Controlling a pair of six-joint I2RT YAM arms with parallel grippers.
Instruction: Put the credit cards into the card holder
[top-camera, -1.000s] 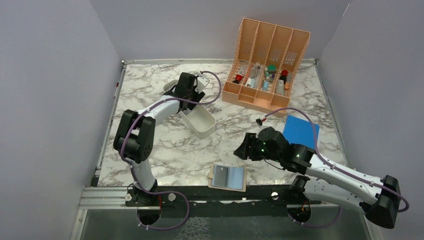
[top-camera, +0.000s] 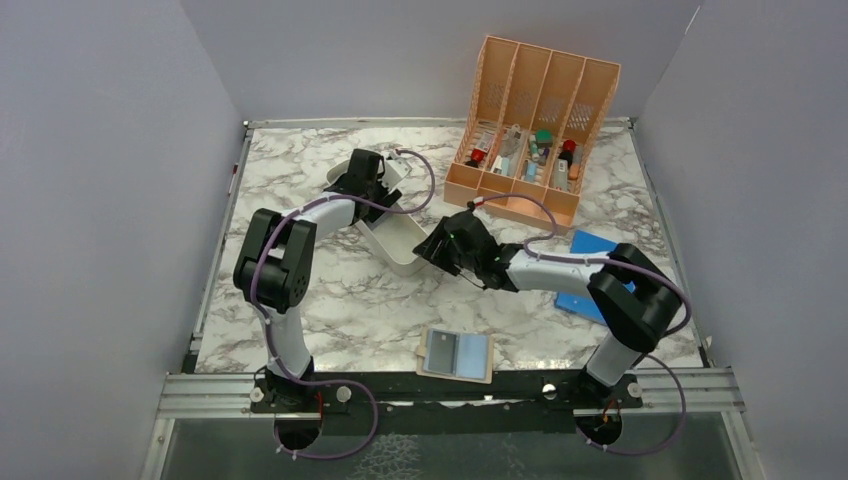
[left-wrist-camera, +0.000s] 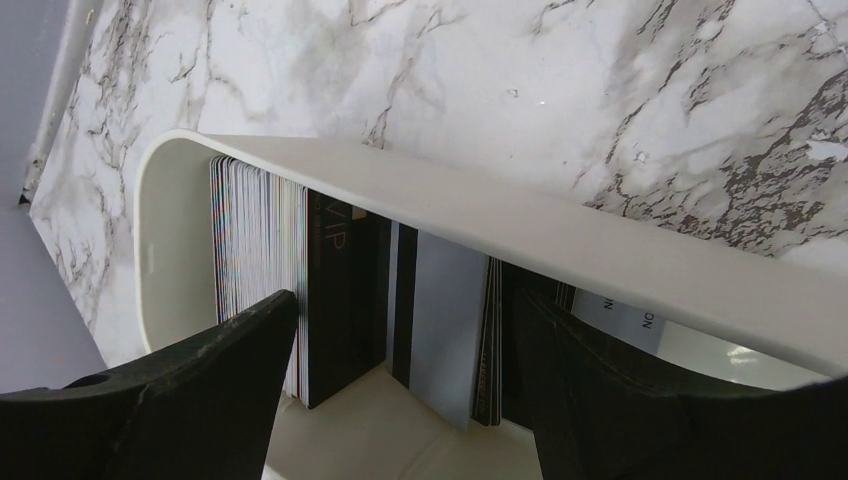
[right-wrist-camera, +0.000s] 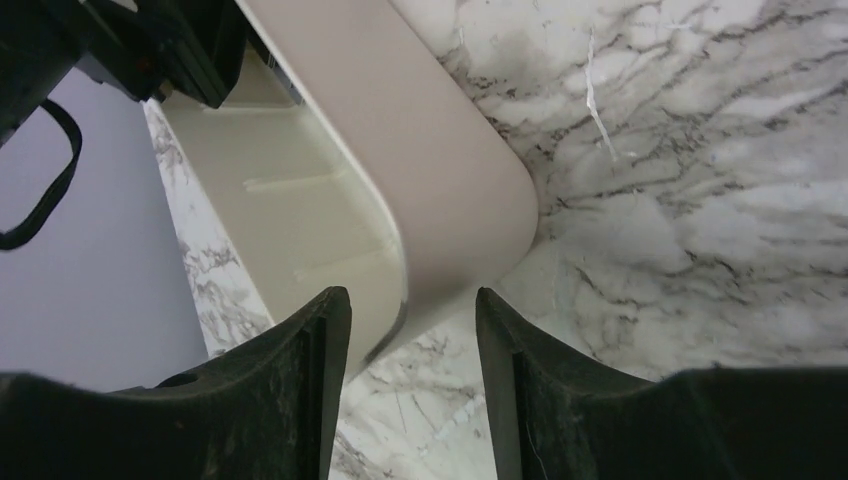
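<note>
The credit cards (left-wrist-camera: 350, 290) stand on edge in a long white box, a dense stack at one end and leaning ones in the middle. My left gripper is open over them, one finger by the black VIP card and the other by the leaning dark cards. At the box's empty end, my right gripper has its fingers apart, with the white box's (right-wrist-camera: 440, 180) end corner showing between them; contact cannot be made out. An open card holder (top-camera: 456, 355) with clear sleeves lies at the table's front edge.
A peach plastic organizer (top-camera: 520, 200) with bottles and small items stands at the back right. A blue sheet (top-camera: 592, 243) lies on the right, partly under the right arm. Marble table around the card holder is clear.
The right arm has swung left and away from the front edge, up to the near end of the white box. My left gripper has shifted only slightly over the cards.
</note>
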